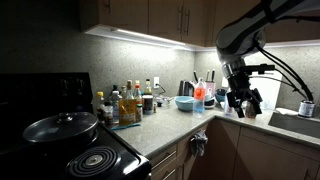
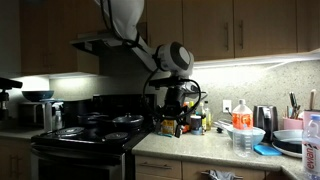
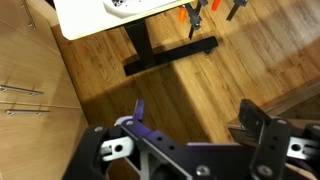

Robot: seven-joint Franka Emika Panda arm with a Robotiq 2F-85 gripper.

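My gripper stands open in the wrist view, with bare wooden floor (image 3: 185, 90) between its fingers. In exterior view 1 the gripper (image 1: 246, 110) hangs at the right, in line with the far counter. Exterior view 2 has the dark gripper (image 2: 177, 127) in line with the bottles by the stove. It appears to be in the air, touching nothing that I can make out.
A lidded pan (image 1: 60, 128) sits on the stove (image 1: 95, 160). Several bottles (image 1: 127, 106) line the wall. Farther along the counter (image 1: 168, 128) are a blue bowl (image 1: 185, 103) and a clear bottle with an orange label (image 2: 242, 128). The near counter surface is mostly clear.
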